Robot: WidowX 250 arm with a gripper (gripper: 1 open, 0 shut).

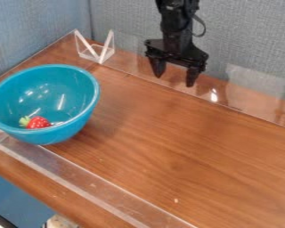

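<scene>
My black gripper (174, 71) hangs high over the back edge of the wooden table, open with nothing visible between its fingers. A blue bowl (70, 93) stands at the left of the table. A red strawberry (38, 122) with a pale green top lies inside it, toward the front.
Clear plastic barriers run along the table's back and front edges, with a white angular frame (93, 47) at the back left corner. Grey padded walls stand behind. The middle and right of the wooden table (192, 151) are clear.
</scene>
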